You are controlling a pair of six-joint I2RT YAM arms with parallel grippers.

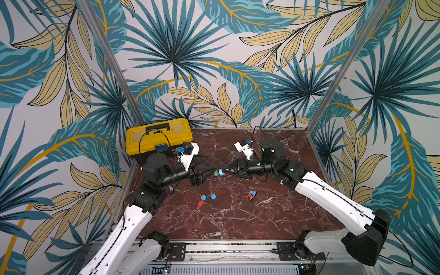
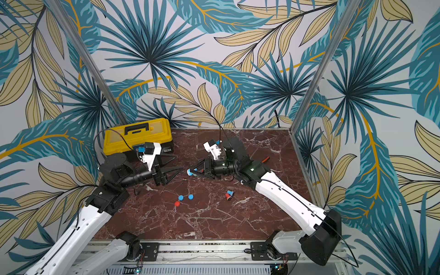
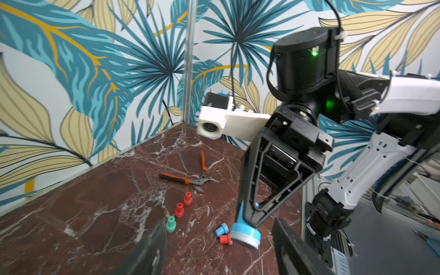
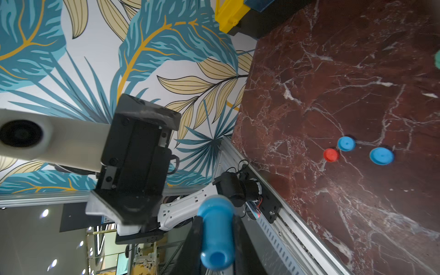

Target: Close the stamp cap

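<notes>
A blue stamp (image 3: 246, 233) is held in the air by my right gripper (image 2: 196, 170), which is shut on its body. In the left wrist view the stamp's outer end shows a wider light-blue base with a pale stamping face and no cap on it. In the right wrist view the stamp's blue body (image 4: 217, 238) stands between the fingers. Facing the stamp, a short gap away, my left gripper (image 2: 177, 163) has its fingers (image 3: 149, 249) spread and nothing between them.
Two blue caps (image 4: 381, 155) and a red cap (image 4: 331, 155) lie on the table. Blue (image 3: 221, 229) and red stamps lie together; green (image 3: 171, 224) and red ones (image 3: 179, 210) stand farther off, near pliers (image 3: 183, 179). A yellow toolbox (image 1: 158, 135) stands back left.
</notes>
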